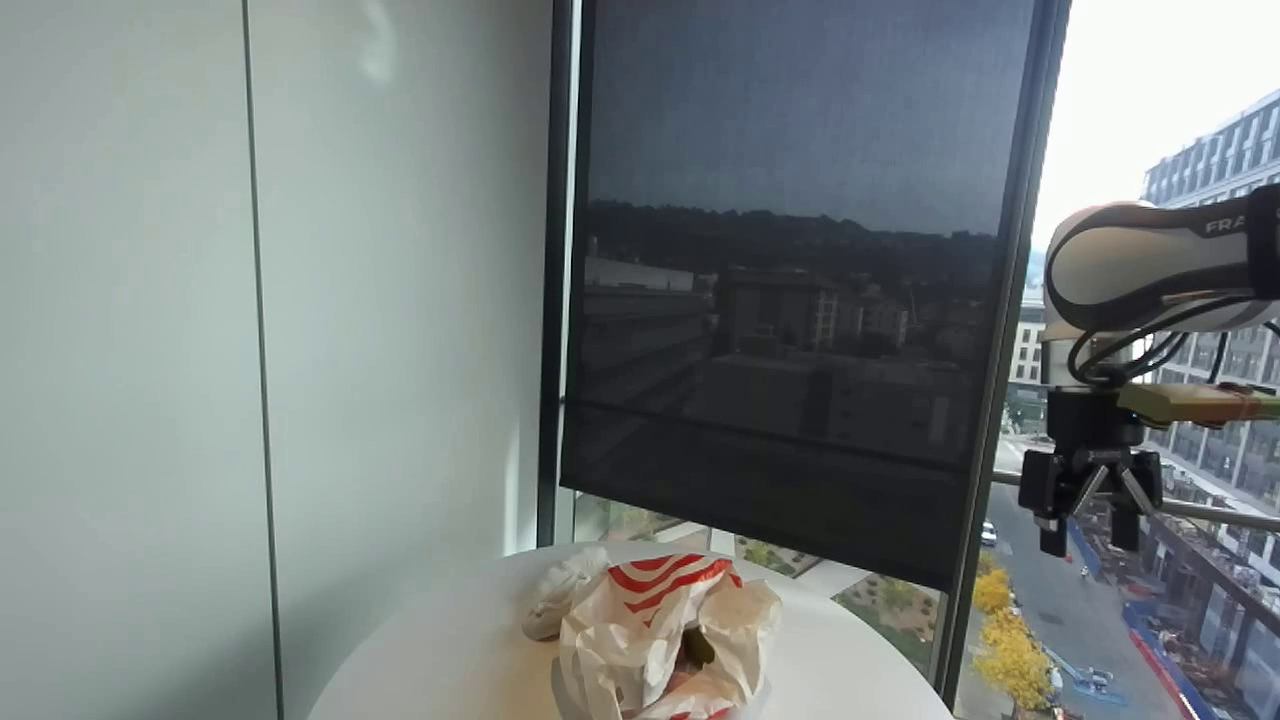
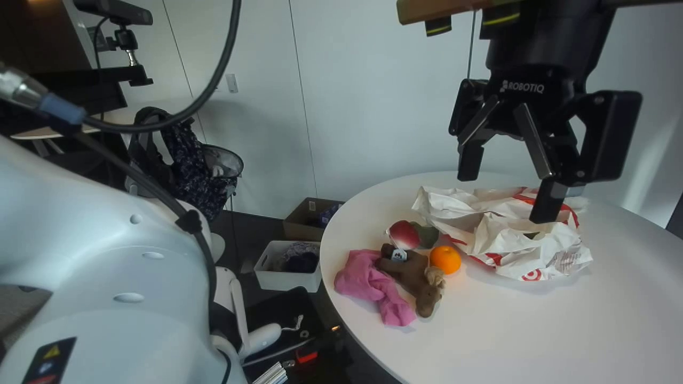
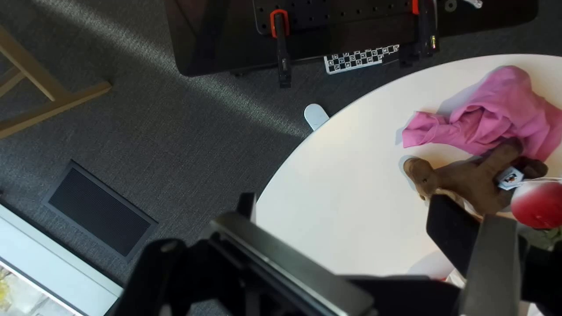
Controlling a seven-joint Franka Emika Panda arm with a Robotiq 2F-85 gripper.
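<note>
High above the round white table (image 2: 512, 333), my gripper (image 2: 509, 182) stands open with nothing between its fingers. A crumpled white and red plastic bag (image 2: 512, 240) lies on its side on the table; something dark green shows inside its mouth in exterior view 1. Beside the bag sits an orange (image 2: 445, 259). Left of the orange lies a brown plush toy (image 2: 410, 272), touching a pink cloth (image 2: 371, 285). Behind the toy are a red and white ball-like thing (image 2: 403, 234) and a dark green item (image 2: 426, 236). In the wrist view, one finger partly hides the toy (image 3: 458, 181).
Bare tabletop (image 3: 337, 200) spreads below the gripper in the wrist view. A dark window shade (image 1: 792, 264) hangs behind the table in exterior view 1. Past the table edge, a white bin (image 2: 288, 265) and a cardboard box (image 2: 310, 217) stand on the floor.
</note>
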